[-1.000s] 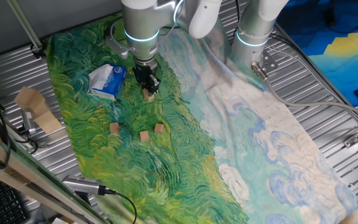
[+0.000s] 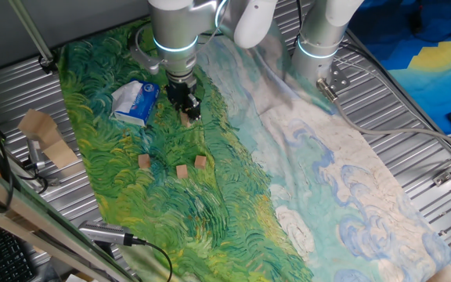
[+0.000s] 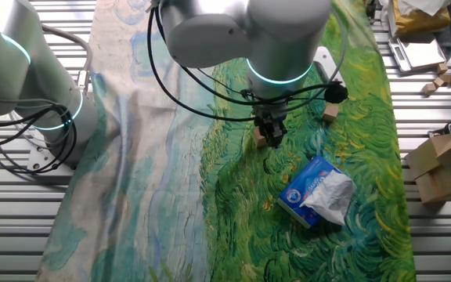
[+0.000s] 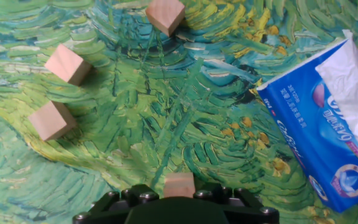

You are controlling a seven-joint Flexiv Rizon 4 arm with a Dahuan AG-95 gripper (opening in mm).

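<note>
My gripper is at the bottom of the wrist view, its dark fingers (image 4: pixel 143 194) apart. A small wooden block (image 4: pixel 179 182) shows in the gap between them; whether they touch it cannot be made out. In exterior view 1 the gripper (image 2: pixel 194 115) points down low over the cloth, with that block (image 2: pixel 185 121) by its fingertips. From the opposite side, the block (image 3: pixel 259 138) appears just left of the gripper (image 3: pixel 273 139). Three more wooden blocks lie apart on the cloth: one (image 4: pixel 166 15) at the top, two (image 4: pixel 68 64) (image 4: pixel 53 121) at the left.
A blue tissue pack (image 2: pixel 135 103) with a white tissue sticking out lies close to the gripper. The painted cloth (image 2: pixel 233 196) is wrinkled near the arm's base. An open cardboard box (image 2: pixel 47 137) stands off the cloth's edge. Much of the cloth is clear.
The arm has shifted and turned slightly, and the fingertips sit a little further right in exterior view 1. The blocks and tissue pack show no clear movement.
</note>
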